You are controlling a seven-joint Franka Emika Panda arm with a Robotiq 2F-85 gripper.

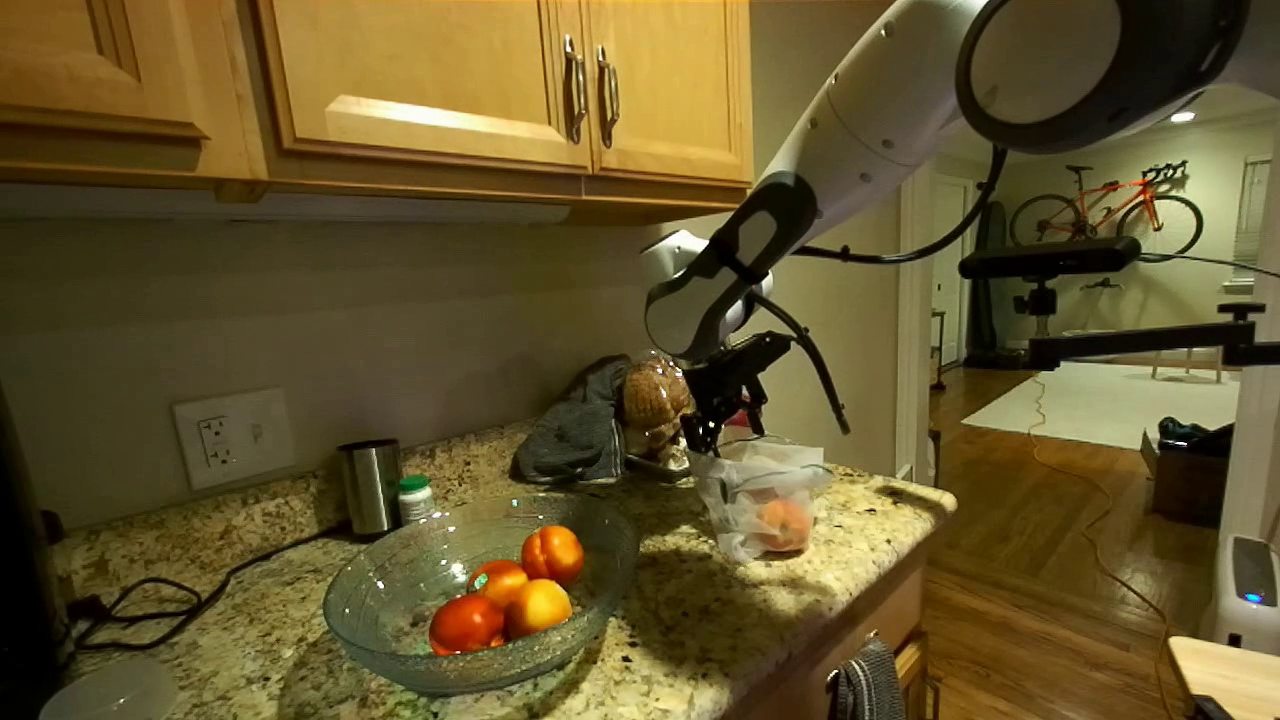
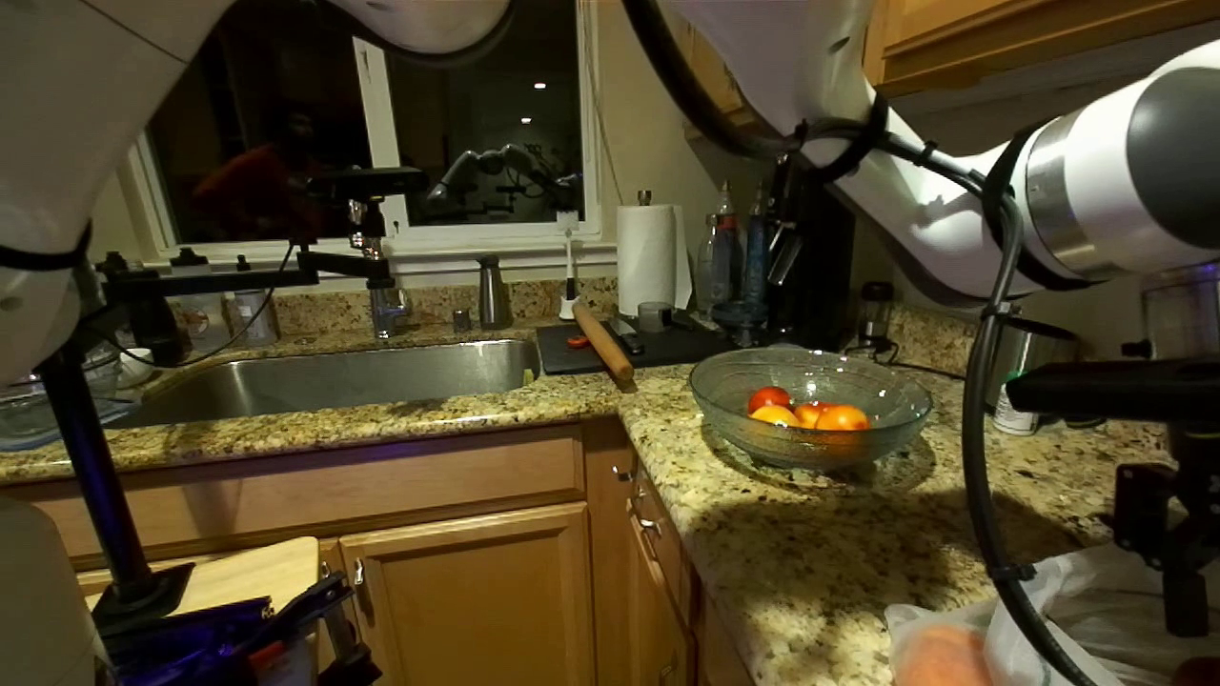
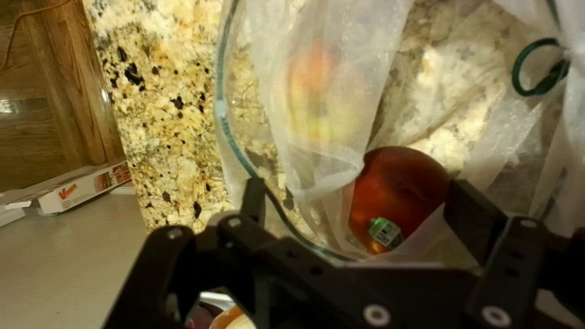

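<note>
Over the mouth of a translucent mesh bag (image 1: 746,492) on the counter, my gripper points down with its fingers wide open. A dark red fruit with a green sticker (image 3: 397,192) lies inside the bag, seen in the wrist view between and beyond the fingertips. A second, paler fruit (image 3: 316,90) shows blurred through the mesh. A glass bowl (image 1: 360,606) holds several red and orange fruits (image 1: 553,554). In exterior view 2 the gripper (image 2: 1167,572) is at the right edge above the bag (image 2: 1087,583), partly cut off by the picture's edge, with the arm's cable to its left.
Behind the bag are a dark cloth (image 1: 576,432) and a wrapped loaf (image 1: 655,394). A steel cup (image 1: 371,486) and a green-capped bottle (image 1: 415,498) stand by the wall. Overhead hang wooden cabinets (image 1: 456,84). Between bowl and bag the granite counter (image 1: 672,600) is bare.
</note>
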